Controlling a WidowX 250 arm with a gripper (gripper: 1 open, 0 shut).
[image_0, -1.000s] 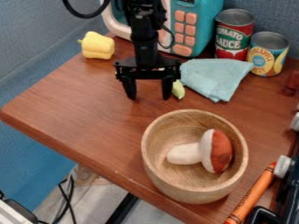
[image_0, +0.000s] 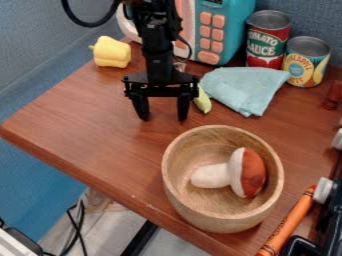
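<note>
My black gripper is low over the middle of the wooden table, its fingers apart and pointing down, with no object visible between them. A pale yellow-green item lies just to its right, partly behind it. A wooden bowl at the front holds a mushroom with a white stem and red-brown cap. A yellow pepper-like object sits at the back left.
A teal microwave toy, a tomato sauce can, another can and a folded cloth occupy the back. An orange crayon-like tube lies at the right. The left table is clear.
The gripper has shifted slightly to the left, and more of the pale item beside it shows now.
</note>
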